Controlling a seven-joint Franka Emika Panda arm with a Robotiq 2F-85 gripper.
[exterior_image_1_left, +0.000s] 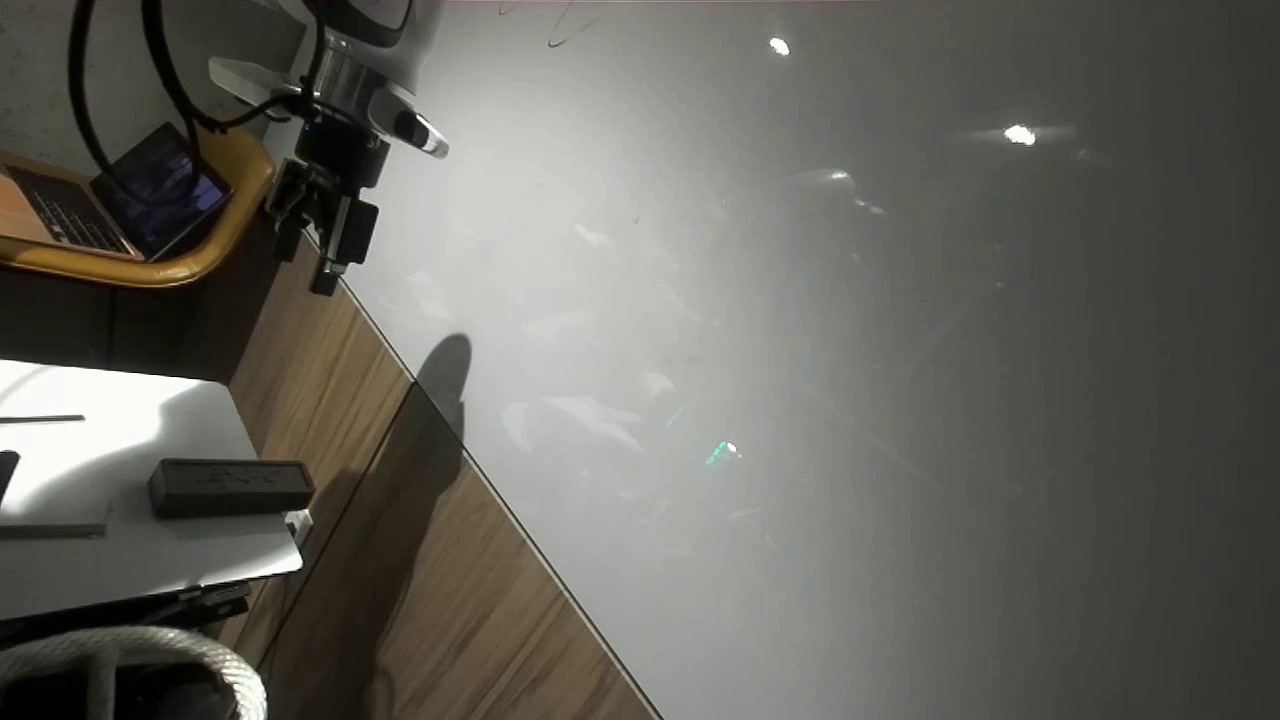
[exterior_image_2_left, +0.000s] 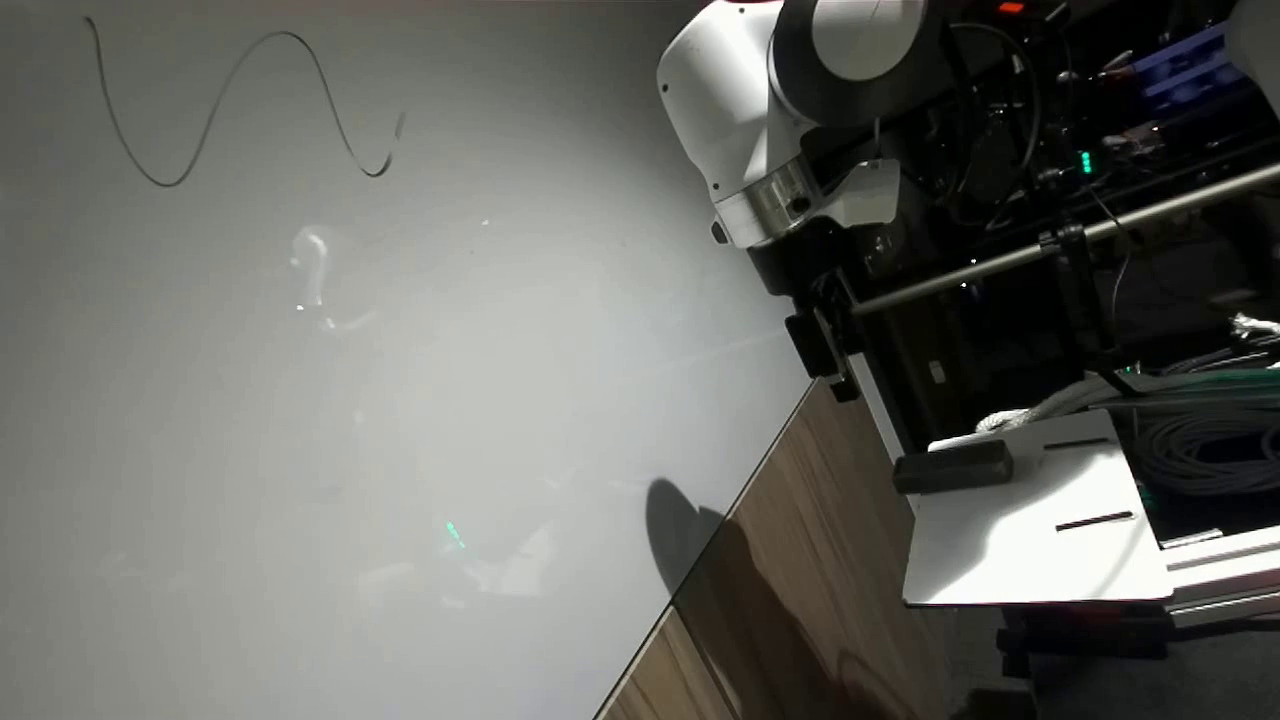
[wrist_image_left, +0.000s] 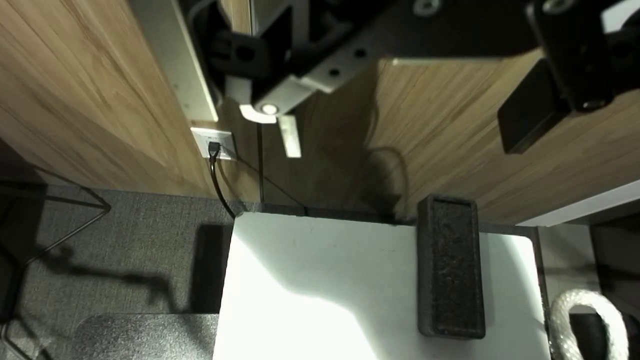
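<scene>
A dark rectangular block, like a whiteboard eraser, lies on the white platform, close to one edge. In exterior view 2 the same block shows on the platform's upper left corner. My gripper hangs clear of the block and platform, near the whiteboard's lower edge, and is open with nothing between its fingers. The wrist view has the gripper at the top with its fingers wide apart, wood panelling behind them. The whiteboard carries a thin wavy dark line at the upper left in exterior view 2.
Wood panels run below the whiteboard. A yellow chair with a laptop stands near the arm. White rope lies beside the platform. A socket with a plugged cable is on the panelling.
</scene>
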